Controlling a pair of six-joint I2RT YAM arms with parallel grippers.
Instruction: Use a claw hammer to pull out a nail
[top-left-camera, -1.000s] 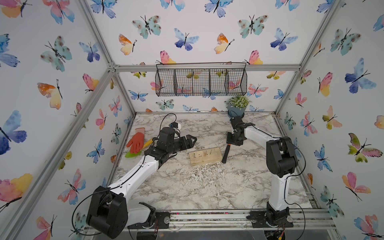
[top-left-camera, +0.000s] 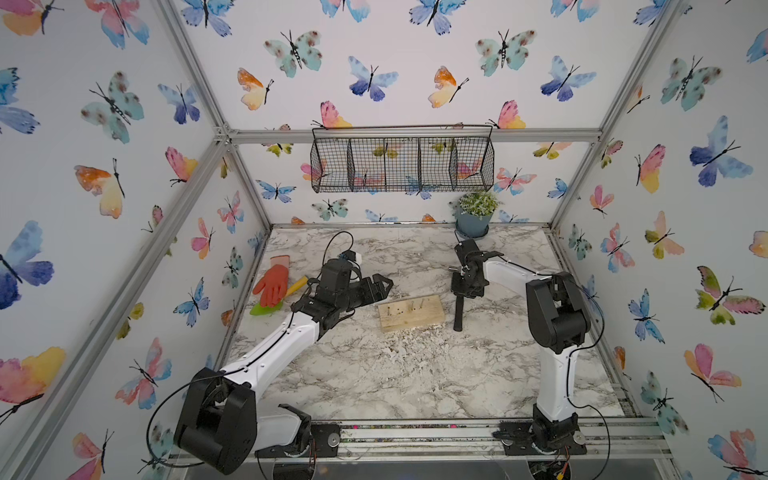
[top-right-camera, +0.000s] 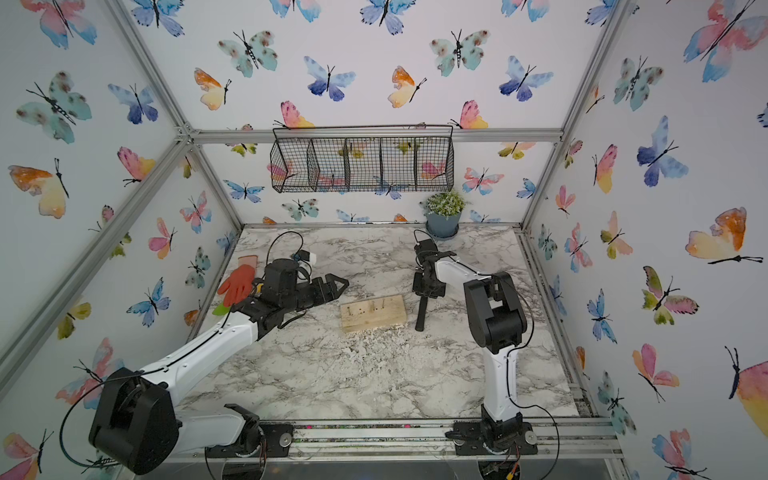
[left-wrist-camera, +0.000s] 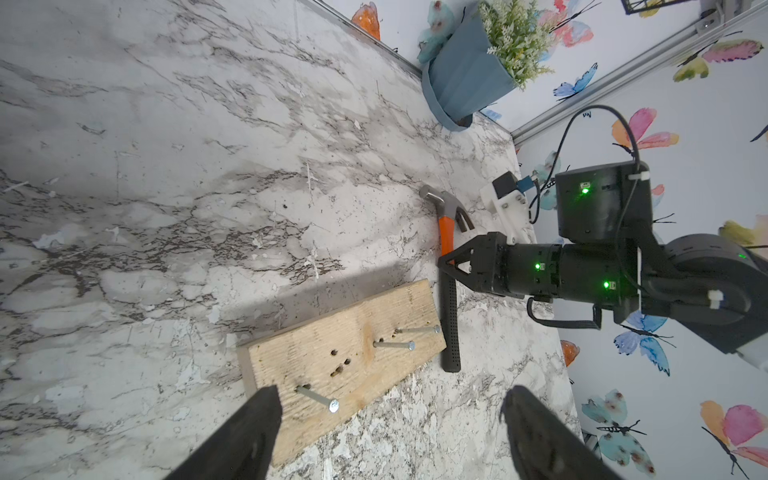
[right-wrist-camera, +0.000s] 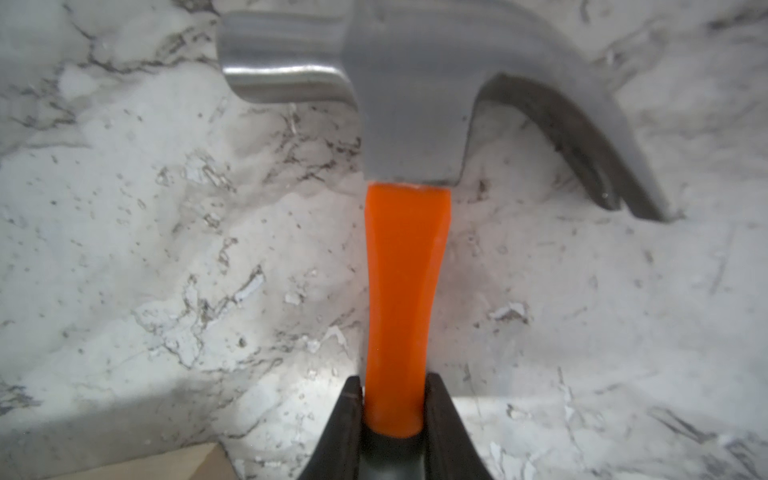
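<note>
The claw hammer (right-wrist-camera: 406, 264), with a steel head, orange neck and black grip, lies along the right side of the wooden block (left-wrist-camera: 308, 348). Closed in on both sides of its handle are the fingers of my right gripper, shut on it where orange meets black. Its claw points right in the right wrist view. Three nails stick out of the block: one nail (left-wrist-camera: 318, 397) nearer my left gripper, and a pair toward the hammer. My left gripper hovers left of the block, open and empty.
A potted plant (top-left-camera: 473, 214) stands at the back, below a wire basket (top-left-camera: 402, 164). A red glove (top-left-camera: 273, 281) and a yellow-handled item (top-left-camera: 297, 285) lie at the left. White debris (top-left-camera: 412, 352) litters the table in front of the block.
The hammer's handle end has swung rightward, away from the block, and now points almost straight to the front. My right gripper shifted slightly left. The left arm is nearly still.
</note>
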